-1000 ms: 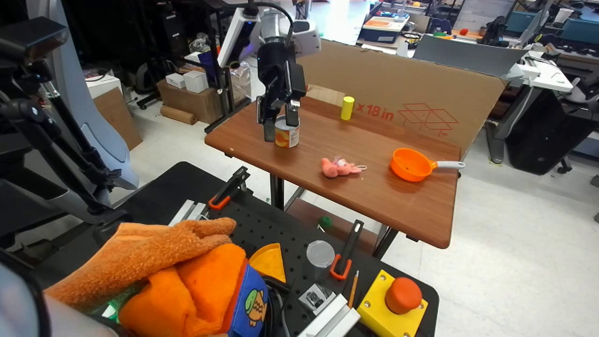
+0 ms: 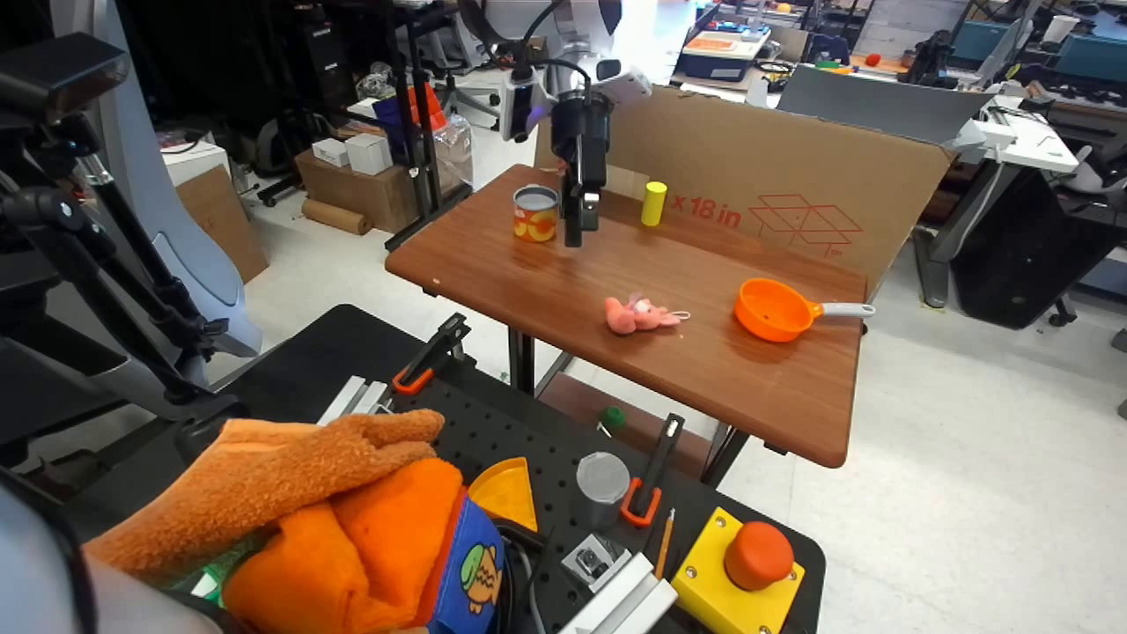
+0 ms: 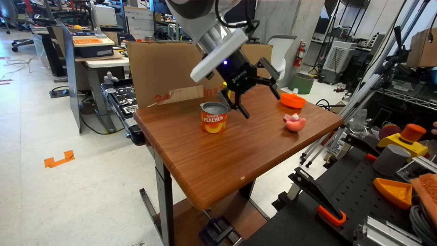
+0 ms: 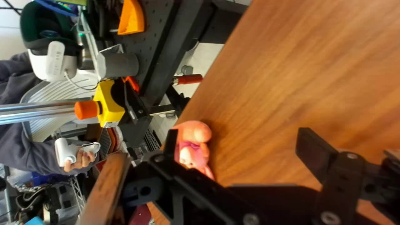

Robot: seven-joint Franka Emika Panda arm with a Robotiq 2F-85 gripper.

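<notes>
My gripper (image 3: 262,104) hangs over the table, its fingers spread wide and nothing between them. The wrist view shows bare wood between the two fingers. In exterior view 2, a peach can (image 3: 213,119) stands upright on the table just left of the gripper, apart from it. A pink plush toy (image 2: 637,315) lies near the table's front edge; one finger partly covers it in the wrist view. The orange strainer (image 2: 773,311) with a grey handle rests at the right. At the back, a yellow cylinder (image 2: 654,202) stands upright.
A cardboard sheet (image 2: 718,158) walls off the table's back edge. In front is a black bench with an orange cloth (image 2: 349,549), clamps and a yellow-and-red button box (image 2: 734,576). The table's front right corner is clear.
The arm has moved right, away from the can it was around or close beside. The can now stands slightly farther back and left. The toy, strainer and cylinder have not moved.
</notes>
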